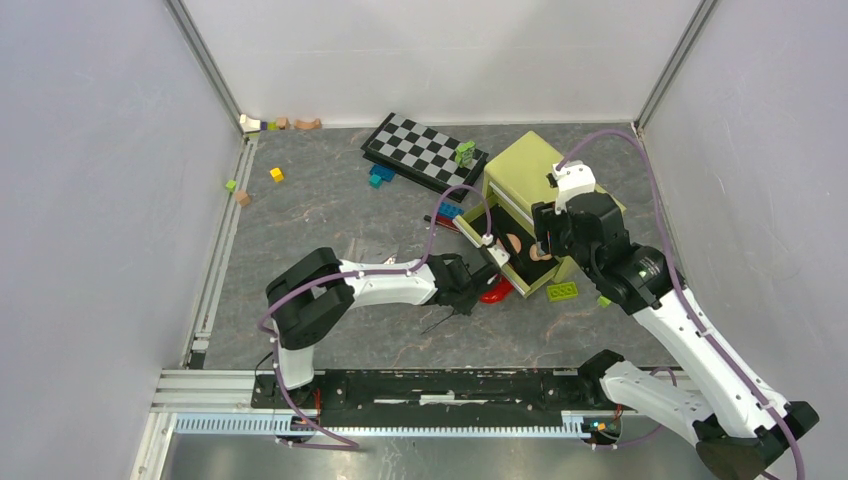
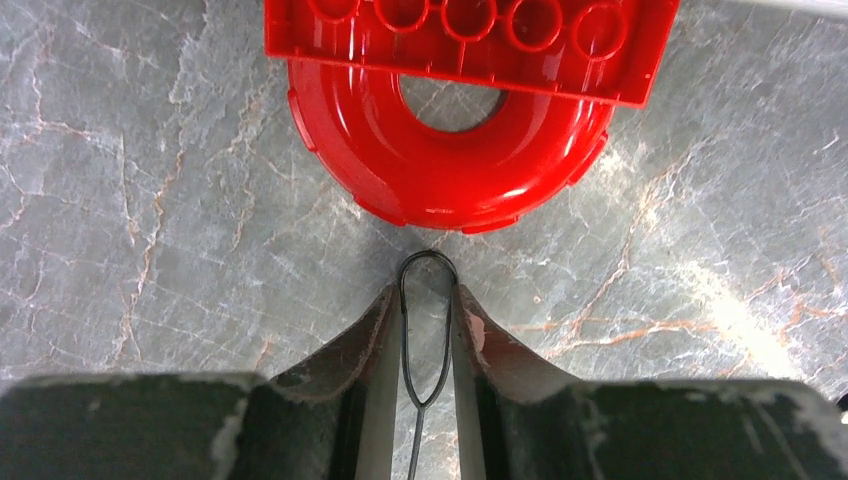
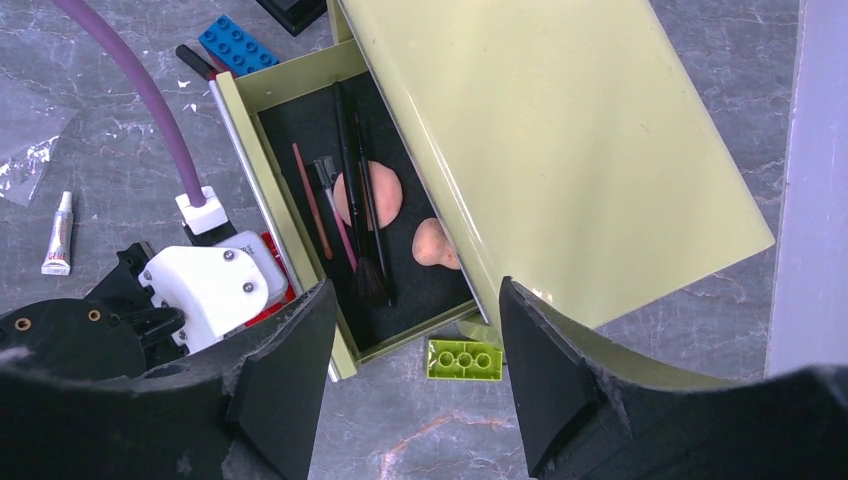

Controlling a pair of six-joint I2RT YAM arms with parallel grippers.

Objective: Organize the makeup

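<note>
In the left wrist view my left gripper is shut on a thin black wire-loop tool [image 2: 420, 405] at table level, just in front of a red plastic ring [image 2: 440, 180] with a red block [image 2: 470, 40] on it. The cream-yellow cabinet [image 3: 560, 150] has its drawer [image 3: 390, 300] pulled out. Inside lie several brushes [image 3: 370, 275], a round pink sponge [image 3: 390, 195] and a pink puff [image 3: 432, 242]. My right gripper is open above the cabinet and drawer, with nothing between its fingers.
A small tube [image 3: 58, 235] lies left of the drawer. A green block [image 3: 464, 360] is below it, a blue block [image 3: 238, 45] and dark stick [image 3: 195, 62] above. A checkerboard [image 1: 425, 150] sits at the back. The table's left part is mostly clear.
</note>
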